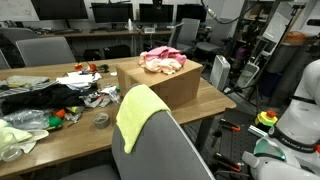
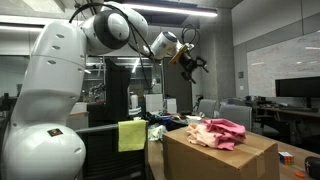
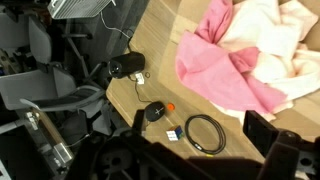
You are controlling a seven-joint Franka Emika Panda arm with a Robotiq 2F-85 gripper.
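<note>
A deep pink cloth (image 1: 168, 53) lies crumpled over a paler peach cloth (image 1: 160, 67), both on top of a brown cardboard box (image 1: 178, 90). From above, in the wrist view, the pink cloth (image 3: 214, 72) is spread loosely, with the peach cloth (image 3: 277, 37) beside and partly under it. High over the box, in the second exterior view, my gripper (image 2: 193, 67) hangs clear of the cloths. Its fingers stand wide apart in the wrist view, with nothing between them.
A yellow-green cloth (image 1: 143, 112) drapes over a grey chair back (image 1: 160, 150) in front of the table. Clothes, tools and a tape roll (image 1: 101, 120) clutter the table's left side. Bare tabletop (image 1: 205, 105) shows right of the box.
</note>
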